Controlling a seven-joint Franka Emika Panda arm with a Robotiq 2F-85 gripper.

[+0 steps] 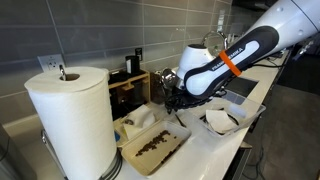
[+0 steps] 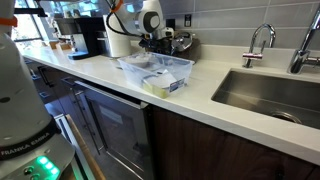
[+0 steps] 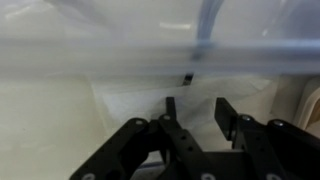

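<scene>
My gripper shows at the bottom of the wrist view, its two dark fingers apart and nothing visible between them. In exterior view 1 the gripper [image 1: 178, 103] is low over the counter, between a shallow tray and a clear bin. Dark brown pieces lie scattered in the pale tray [image 1: 137, 160]. White paper or cloth lies in the clear plastic bin [image 1: 243, 126]. The wrist view is blurred: a translucent band [image 3: 100, 50] crosses its top, a pale sheet [image 3: 140, 100] lies below, and a small dark mark sits at their border.
A large paper towel roll [image 1: 75, 125] stands at the left. Behind the tray, a wooden box [image 1: 130, 88] and a pale cloth [image 1: 140, 120] are against the wall. In exterior view 2 a sink [image 2: 275, 100] lies to the right, with clear counter before it.
</scene>
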